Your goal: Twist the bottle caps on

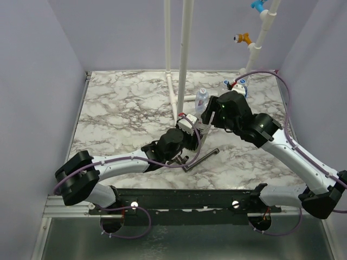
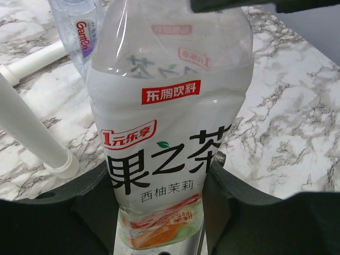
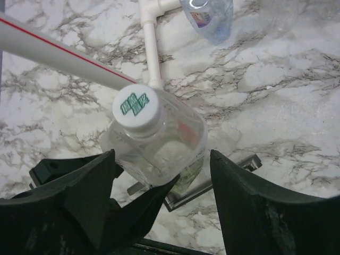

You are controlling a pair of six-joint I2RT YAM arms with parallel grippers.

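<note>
In the left wrist view my left gripper is shut on a tea bottle (image 2: 159,133) with a white printed label. The right wrist view shows this bottle from above with a white cap (image 3: 135,106) sitting on its neck; whether it is screwed tight I cannot tell. My right gripper is part open above and around the bottle's top, its fingers apart from the cap. In the top view both grippers meet near the middle, partly hiding the bottle.
A clear bottle (image 1: 201,100) stands behind, with more bottles at the back right. White pipes (image 1: 181,59) rise behind the grippers. A metal bar (image 1: 203,160) lies in front on the marble table, whose left side is clear.
</note>
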